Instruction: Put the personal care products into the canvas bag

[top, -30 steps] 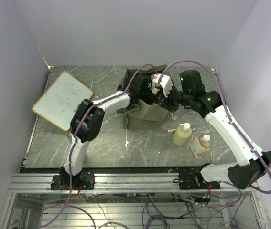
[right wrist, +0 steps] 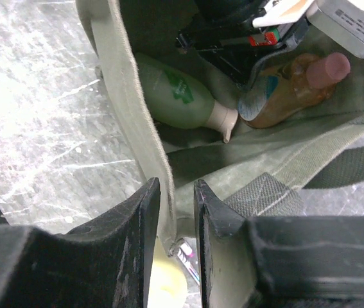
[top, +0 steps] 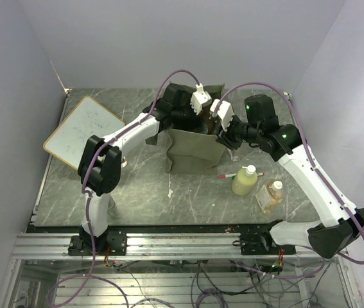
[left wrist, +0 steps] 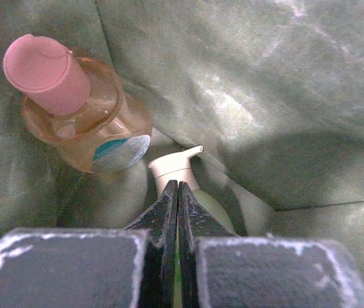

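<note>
The grey-green canvas bag [top: 193, 153] holds a green bottle [right wrist: 178, 96] lying on its side and an amber bottle with a pink cap [left wrist: 79, 112]. My left gripper is over the bag's inside, shut, the green bottle behind its tips; whether anything is between them is unclear. My right gripper is part open at the bag's near right rim [right wrist: 146, 128], fingers either side of the fabric's edge. On the table at right stand a yellow-green bottle [top: 244, 183] and a clear amber bottle [top: 268, 197].
A whiteboard [top: 82, 135] lies at the left. Markers [top: 226, 176] lie right of the bag. The front middle of the table is mostly clear.
My left arm has moved up toward the back of the bag. My right arm has barely moved.
</note>
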